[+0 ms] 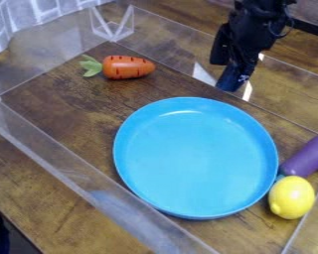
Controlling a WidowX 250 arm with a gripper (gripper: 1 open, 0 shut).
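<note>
My black gripper [235,62] is at the top right, pointing down behind the blue plate; it looks open, though its fingertips are dark and hard to make out. A blue plate [194,157] fills the lower middle. A toy carrot [127,67] lies at the upper left. A purple eggplant [308,156] and a yellow lemon-like toy [292,197] lie to the right of the plate.
Clear low walls [63,169] edge the wooden surface [63,114]. The wood left of the plate and below the carrot is bare.
</note>
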